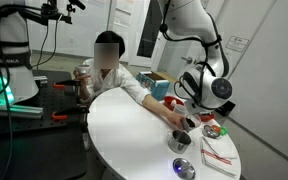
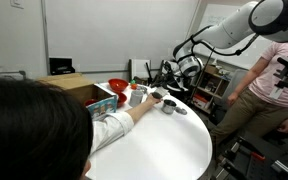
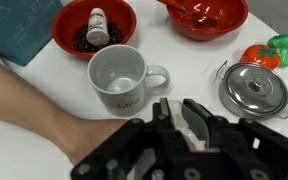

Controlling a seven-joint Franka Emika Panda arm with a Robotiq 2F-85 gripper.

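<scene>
In the wrist view my gripper is shut on a small pale object [image 3: 190,132], mostly hidden by the fingers, so I cannot tell what it is. A person's bare forearm [image 3: 29,105] reaches in from the left, and the hand is hidden behind my gripper. From the side, that hand [image 1: 177,120] meets my gripper over the table's far side, with a dark item [image 1: 190,123] close by. A white mug [image 3: 116,82] stands just beyond the forearm, its handle toward my fingers.
Two red bowls stand behind the mug, one with dark beans [image 3: 79,40]. A round metal lid [image 3: 256,88], a tomato [image 3: 262,56] and broccoli [image 3: 285,46] lie to the right. A steel pot [image 1: 179,143] stands in front of the hand. The white table's [image 1: 124,125] near side is clear.
</scene>
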